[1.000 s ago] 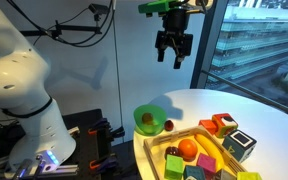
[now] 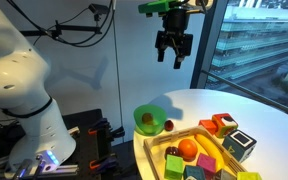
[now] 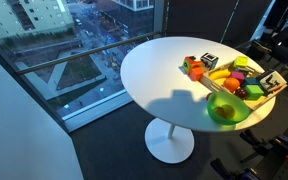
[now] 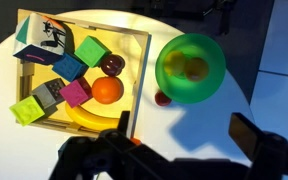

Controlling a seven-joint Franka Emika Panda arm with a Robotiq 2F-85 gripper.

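My gripper hangs high above the white round table, its fingers spread and nothing visible between them; in the wrist view, dark fingers stand wide apart. A green bowl holds a yellow and a brownish round item. Just outside its rim lies a small dark-red ball. The shallow wooden tray beside it holds an orange, a dark-red round fruit, a yellow banana and several coloured blocks, among them a green block and a magenta block.
A printed box rests over one tray corner in the wrist view. Beyond the tray in the first exterior view are a red block and a dark cube with a light face. Much of the white table is bare.
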